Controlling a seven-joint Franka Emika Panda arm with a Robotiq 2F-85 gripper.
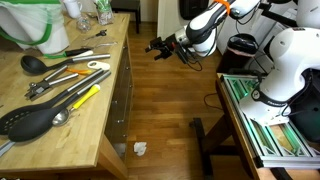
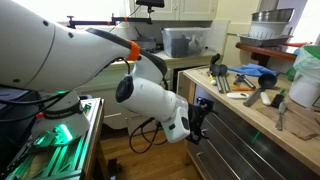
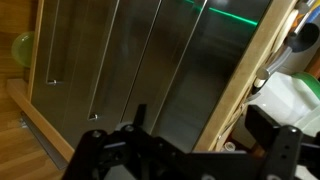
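My gripper hangs low over the floor, to the right of the counter in exterior view 1. Exterior view 2 has the gripper in front of the grey metal drawer fronts; whether it touches them cannot be told. In the wrist view, dark fingers stand wide apart with nothing between them, so the gripper is open. Metal drawer fronts fill the middle of that view, with a green light streak across one.
Utensils, among them a black slotted spoon and yellow-handled tool, lie on the wooden counter. A white tub stands at its back. A small white scrap lies on the otherwise open wooden floor.
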